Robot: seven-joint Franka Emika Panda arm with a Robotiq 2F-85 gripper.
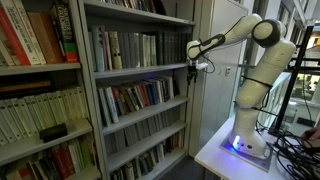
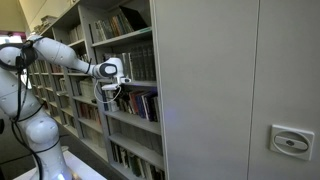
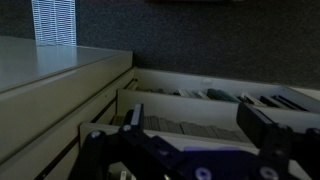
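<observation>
My arm reaches out from its white base over to the bookshelf, and the gripper [image 1: 192, 77] hangs in front of the right end of the shelves. In the wrist view the gripper has its two dark fingers [image 3: 255, 123] wide apart, with nothing between them. Below and beyond it are pale shelf boards with the tops of book rows [image 3: 215, 131]. In the first exterior view a row of books [image 1: 137, 97] stands and leans on the middle shelf, left of the gripper. Contact between the gripper and any book does not show.
A white table [image 1: 232, 162] carries the arm's base. The bookshelf [image 1: 97, 88] fills the left and middle, with a plain panel [image 2: 210, 90] at its right end in the second exterior view. Black cables [image 1: 298, 155] lie behind the base. Dark floor is open before the shelves.
</observation>
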